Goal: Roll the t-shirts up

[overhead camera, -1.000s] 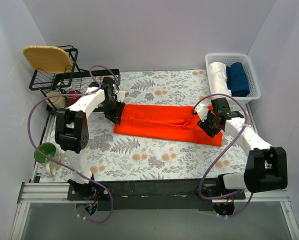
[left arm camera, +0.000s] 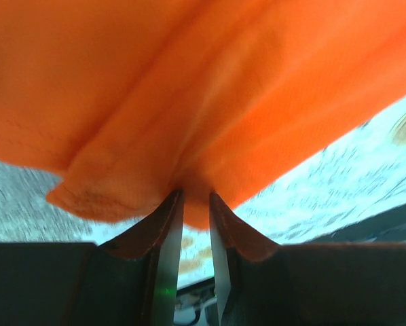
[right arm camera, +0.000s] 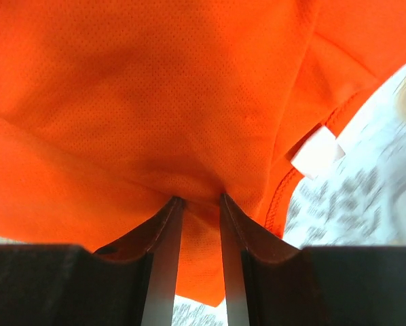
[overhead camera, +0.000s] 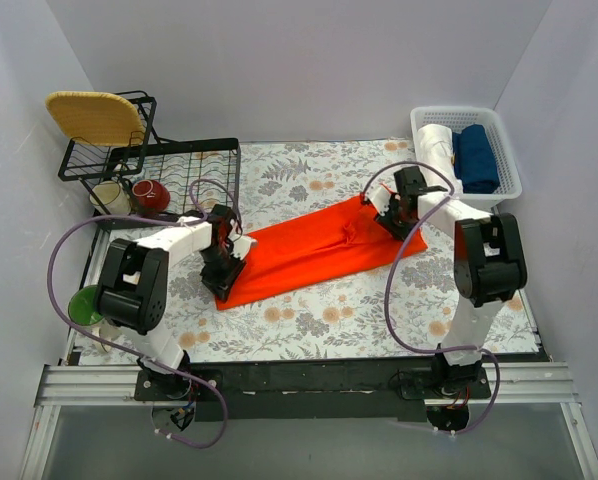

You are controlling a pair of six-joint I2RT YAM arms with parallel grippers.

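Note:
An orange t-shirt (overhead camera: 299, 250), folded into a long strip, lies slanted across the flowered cloth, its right end farther back than its left. My left gripper is at the strip's left end, its fingertips a small gap apart over the fabric. At the right end, my right gripper has its fingers partly apart, with orange fabric under and between the tips. A small white tag (right arm camera: 318, 152) sticks out at the shirt's edge in the right wrist view. Both arms hide the strip's ends in the top view.
A white basket (overhead camera: 417, 122) at the back right holds a rolled white cloth (overhead camera: 437, 150) and a navy one (overhead camera: 476, 160). Along the left stand a black dish rack (overhead camera: 234, 170), a red mug (overhead camera: 151, 194) and a green cup (overhead camera: 82, 306). Front middle is clear.
The shirt has turned: its left end came nearer the front and its right end went back and leftward. The left gripper moved toward the front, the right one back and left.

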